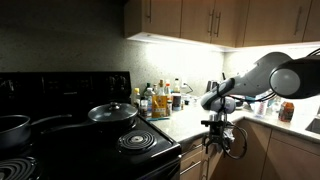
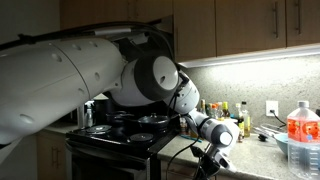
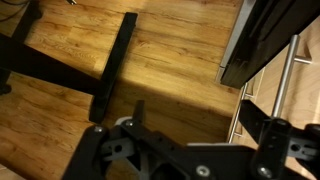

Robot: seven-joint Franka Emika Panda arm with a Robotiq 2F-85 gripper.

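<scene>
In exterior view 1, my gripper (image 1: 217, 139) hangs in front of the drawers and cabinet doors below the counter. Seen from the wrist, its two dark fingers stand wide apart at the bottom of the picture, with only wooden floor (image 3: 180, 60) showing between them. Long metal handles (image 3: 287, 75) of the cabinet fronts run along the right of the wrist view, close beside the right finger. From exterior view 2, the gripper (image 2: 205, 165) is low at the counter's front edge, its fingertips too small to make out.
A lidded pan (image 1: 113, 113) rests on the black stove (image 1: 85, 150) left of the arm. Bottles (image 1: 160, 100) crowd the back of the counter. A large clear jug (image 2: 302, 135) stands at the right. Black stand legs (image 3: 118, 60) are on the floor, left in the wrist view.
</scene>
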